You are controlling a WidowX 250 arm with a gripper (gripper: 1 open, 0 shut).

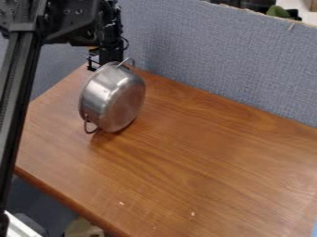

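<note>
A steel pot [111, 96] with two wire handles is tipped on its side near the back left of the wooden table, its base turned toward the camera. Behind it, at the top left, is my black gripper [104, 57], close to the pot's upper handle. The pot and the arm hide much of the fingers, so their state and any grip on the pot are unclear.
A grey padded partition [223, 56] runs along the back of the table. The middle and right of the tabletop are clear. A black arm rail crosses the left side, beside the table's edge.
</note>
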